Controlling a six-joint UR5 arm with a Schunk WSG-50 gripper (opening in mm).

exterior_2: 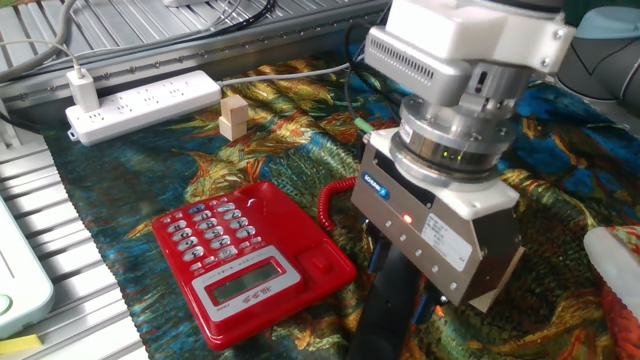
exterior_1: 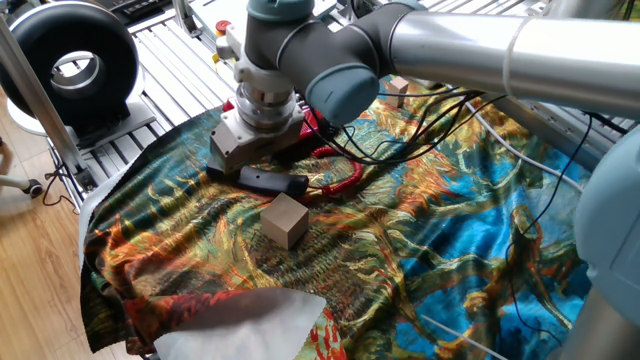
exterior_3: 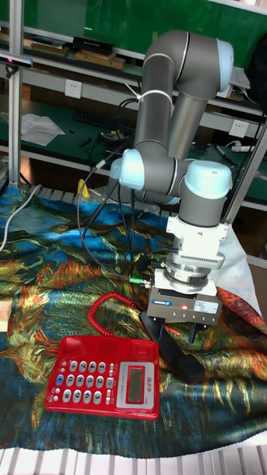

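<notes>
A red desk telephone (exterior_2: 255, 262) with a keypad and small display lies on the patterned cloth. Its black handset (exterior_3: 180, 360) is off the base, lying beside it, with a coiled red cord (exterior_3: 99, 320) running from the telephone. My gripper (exterior_3: 177, 332) points down over the handset. Its two fingers (exterior_2: 377, 256) stand apart, one on either side of the handset. Whether they press on it does not show. In exterior view 1 the gripper's body hides the fingers and most of the telephone, while one end of the handset (exterior_1: 275, 181) sticks out.
A wooden cube (exterior_1: 285, 221) sits on the cloth close to the handset. Small wooden blocks (exterior_2: 233, 118) stand farther off, near a white power strip (exterior_2: 145, 107). Black cables (exterior_1: 420, 150) hang from the arm. Wide cloth areas are clear.
</notes>
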